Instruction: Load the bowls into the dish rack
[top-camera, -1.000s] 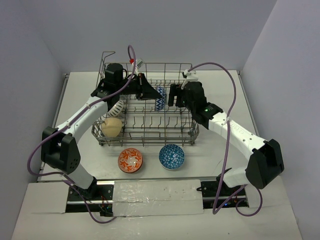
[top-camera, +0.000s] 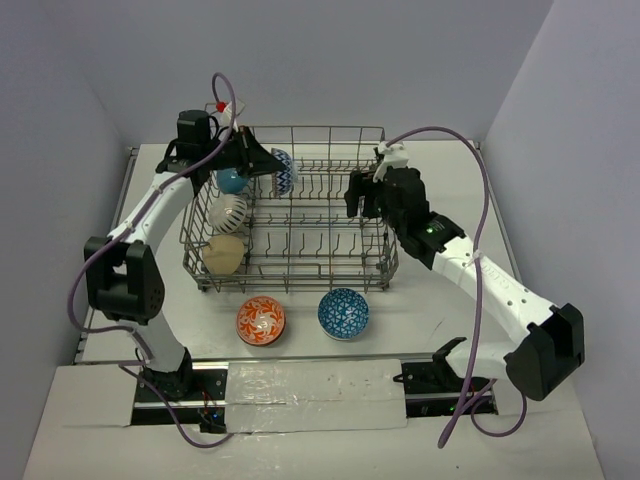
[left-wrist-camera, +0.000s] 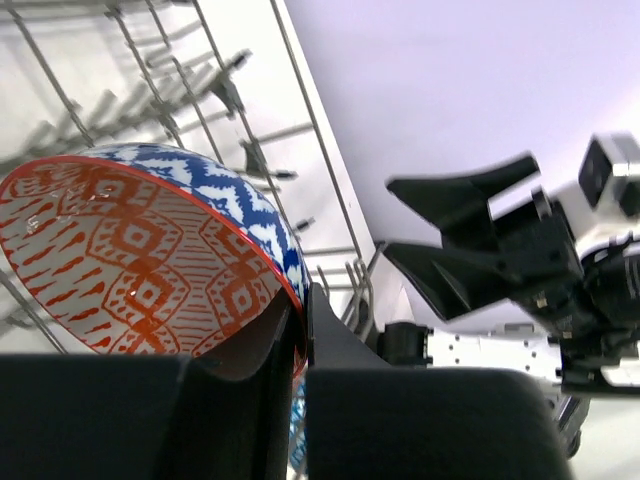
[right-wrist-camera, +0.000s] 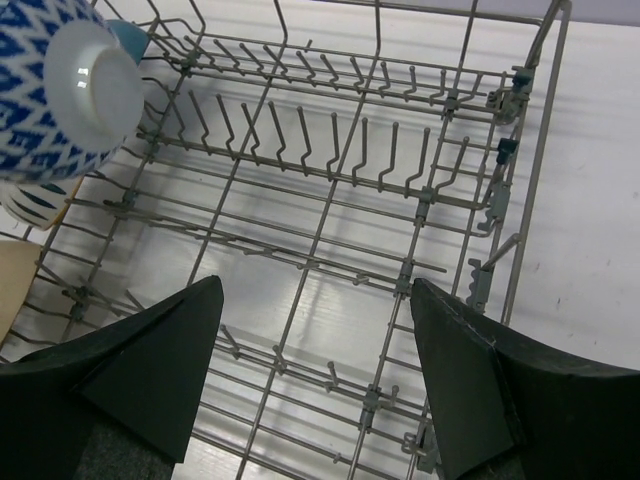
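A blue zigzag-patterned bowl (top-camera: 282, 174) with a red patterned inside (left-wrist-camera: 140, 250) is held on edge above the rack's left-middle by my left gripper (top-camera: 262, 162), whose fingers close on its rim. My right gripper (top-camera: 360, 195) stands open and empty at the rack's right side, over bare tines in its wrist view. The dish rack (top-camera: 320, 278) holds a teal bowl (top-camera: 230, 182), a striped bowl (top-camera: 227, 214) and a beige bowl (top-camera: 223, 255) along its left. An orange bowl (top-camera: 260, 320) and a blue bowl (top-camera: 343, 313) lie in front of the rack.
The rack's middle and right are empty. Bare surface lies either side of the rack, beneath both arms. Walls bound the left, back and right.
My left gripper has moved left and toward the back with the bowl, uncovering the teal bowl. My right gripper has shifted a little to the right.
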